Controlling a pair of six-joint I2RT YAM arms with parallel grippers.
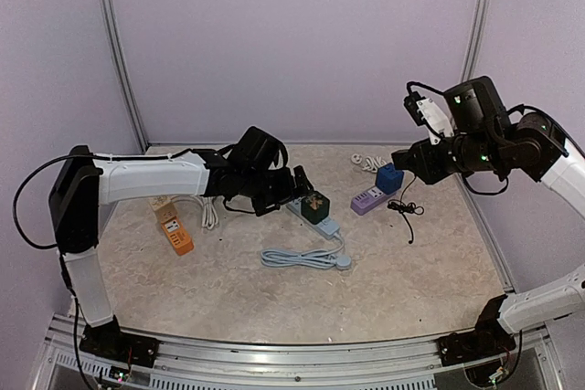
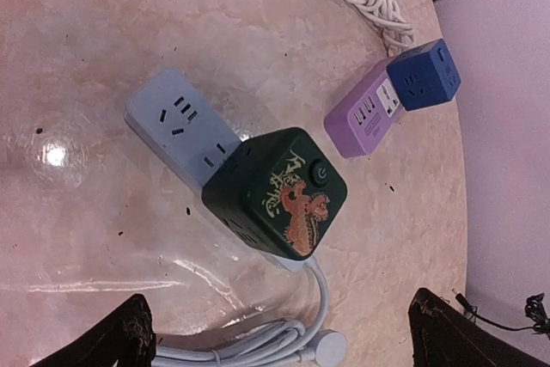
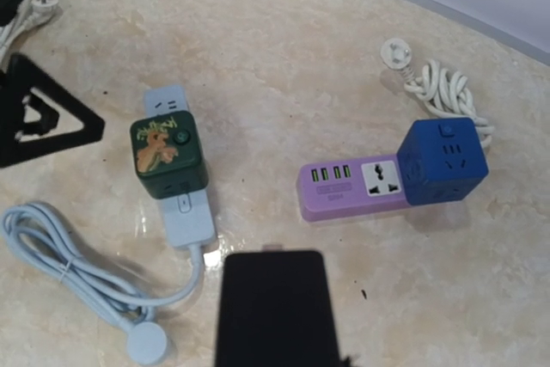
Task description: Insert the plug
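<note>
A light blue power strip lies on the table with a dark green cube seated on it; open sockets show at its far end. Above and behind the cube, my left gripper stands open, its fingers wide apart and nothing between them. My right gripper is raised over the right side, shut on a black plug that fills the bottom middle of the right wrist view. A thin black cable hangs beneath it in the top view. The right fingertips are hard to make out.
On the right lies a purple strip with a blue cube at its end and a coiled white cable. An orange strip sits at the left. The light blue coiled cord lies in front; the near table is otherwise clear.
</note>
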